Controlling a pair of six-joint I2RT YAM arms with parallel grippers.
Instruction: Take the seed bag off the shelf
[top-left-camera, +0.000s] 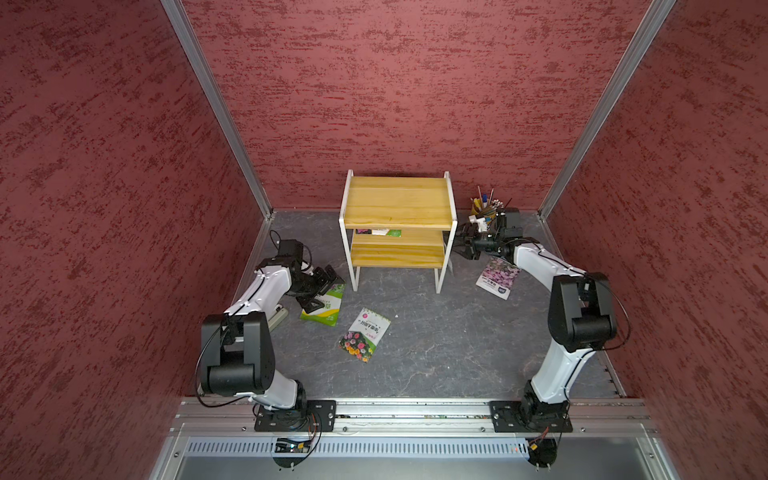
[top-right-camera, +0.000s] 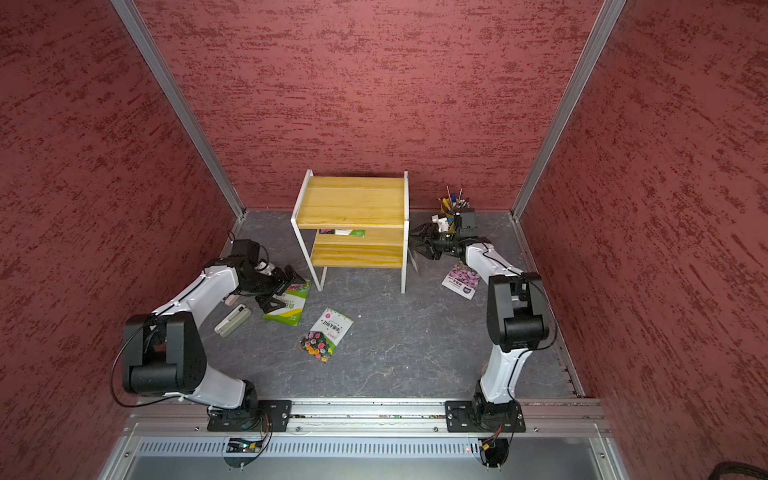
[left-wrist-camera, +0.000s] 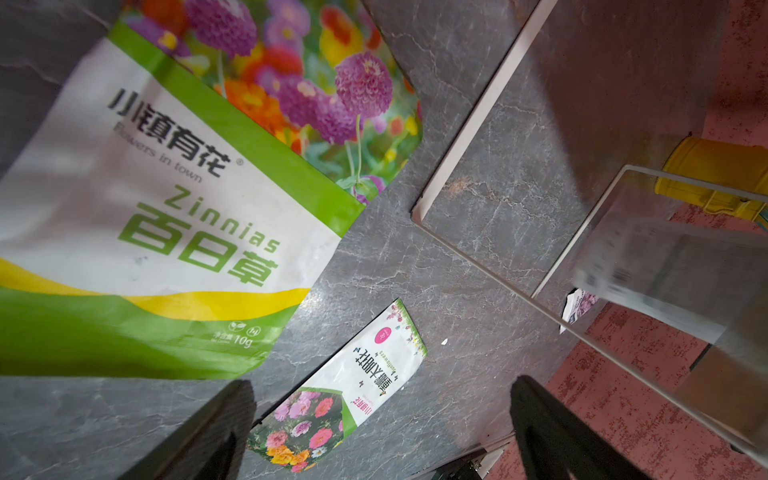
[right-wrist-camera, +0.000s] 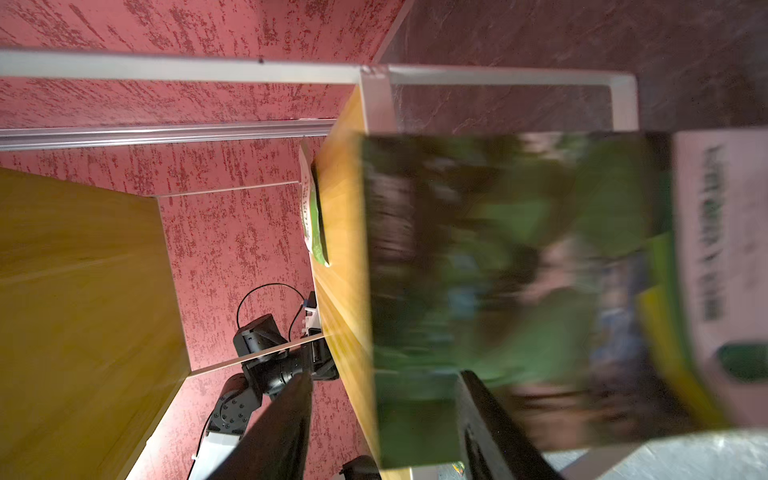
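Observation:
A green seed bag with a pale label (right-wrist-camera: 520, 280), blurred by motion, hangs or drops beside the right side of the shelf (top-left-camera: 400, 254). From above only a thin pale sliver of it shows by the right post. Right of the shelf, my right gripper (top-left-camera: 464, 243) has its fingers (right-wrist-camera: 500, 440) apart; the bag lies beyond them, and no grip on it shows. Another seed bag (top-left-camera: 382, 232) rests at the back left of the middle board. Over a green Zinnias bag (left-wrist-camera: 184, 200) on the floor, my left gripper (top-left-camera: 325, 289) stands open and empty.
A flower seed bag (top-left-camera: 365, 333) lies on the floor in front, and a purple one (top-left-camera: 499, 277) to the right. A yellow pot of pens (top-left-camera: 485, 206) stands behind the right gripper. The floor's front middle is clear.

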